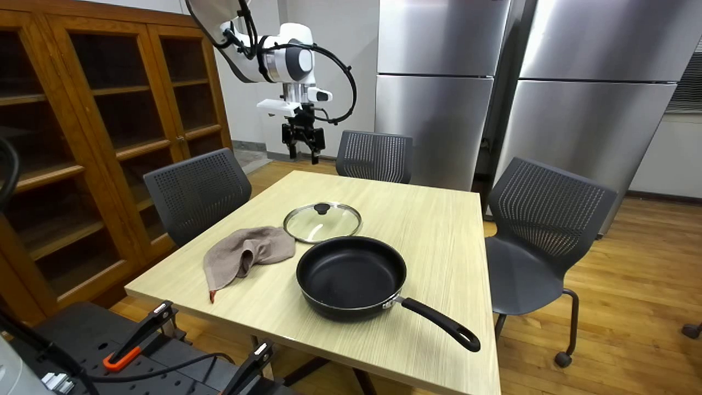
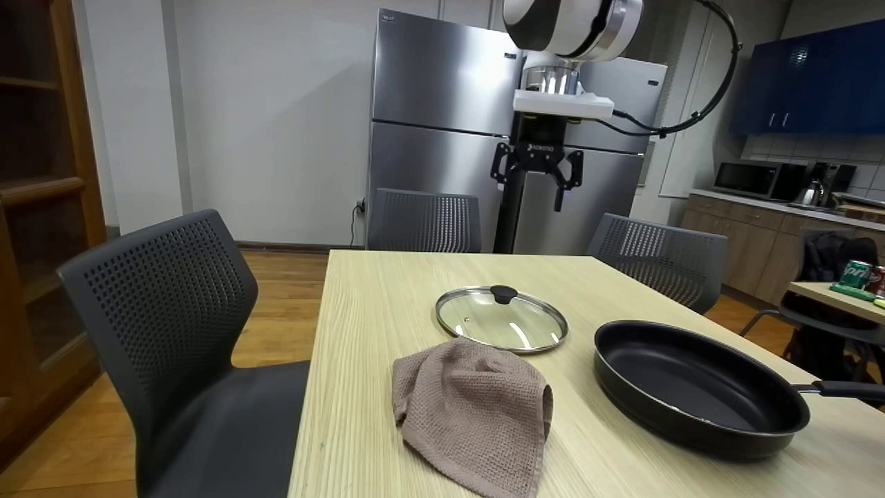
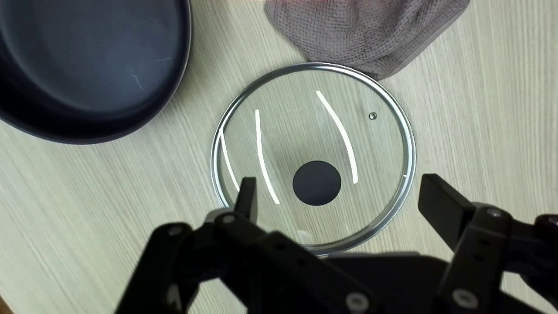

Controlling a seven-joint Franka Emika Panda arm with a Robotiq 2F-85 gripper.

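A round glass lid (image 1: pixel 309 227) with a steel rim and black knob (image 3: pixel 317 183) lies flat on the table. My gripper (image 1: pixel 303 152) hangs well above the table, its fingers spread wide with nothing between them. In the wrist view, the lid shows below the open fingers (image 3: pixel 248 199), its knob in the gap between them. A black frying pan (image 1: pixel 352 273) stands beside the lid, empty, its handle (image 1: pixel 441 322) toward the near right corner. The crumpled brown cloth (image 2: pixel 481 407) lies close by the lid, at its rim in the wrist view.
Dark chairs (image 1: pixel 204 191) stand around the pale wooden table (image 1: pixel 434 217), whose right and far parts are bare. Steel fridges (image 1: pixel 434 118) rise behind it. Clamps (image 1: pixel 135 342) and a cable lie at the near left, off the tabletop.
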